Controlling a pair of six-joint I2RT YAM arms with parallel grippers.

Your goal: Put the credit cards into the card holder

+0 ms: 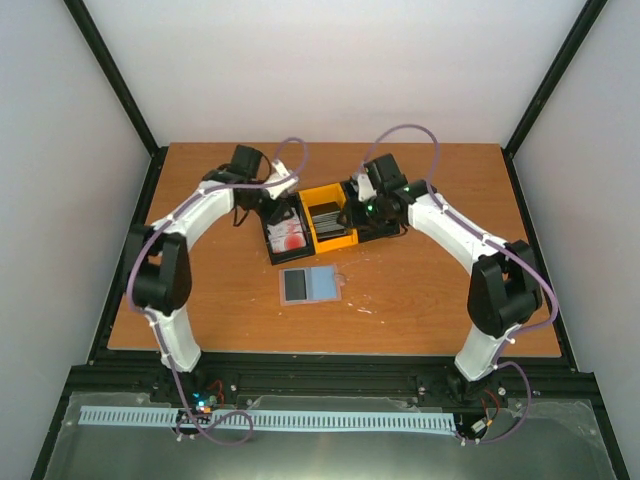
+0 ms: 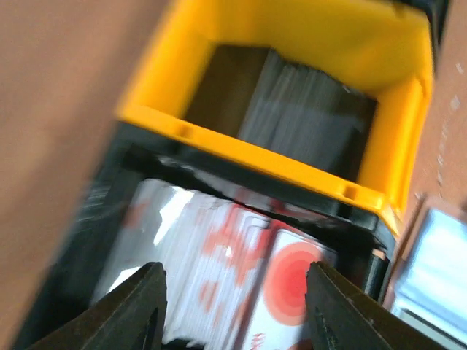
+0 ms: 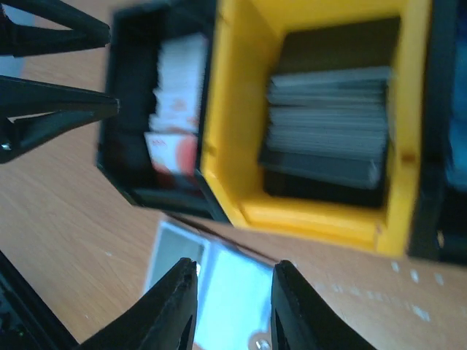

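Observation:
A flat card holder [image 1: 310, 284], one half dark grey and the other light blue, lies on the table in front of the bins. White and red cards [image 2: 226, 251] stand packed in the left black bin [image 1: 292, 255]. Above them my left gripper is open, with nothing held. Grey cards [image 3: 328, 120] fill the yellow bin [image 1: 320, 190] in the middle. My right gripper is over the yellow bin's right side, its fingers apart and nothing between them. In the top view its hand partly covers the right bin.
Blue cards show at the edge of the right black bin [image 3: 434, 146]. The left gripper's fingers [image 3: 66, 106] also reach into the right wrist view, close to the bins. Bare table [image 1: 430, 310] lies open to both sides of the card holder.

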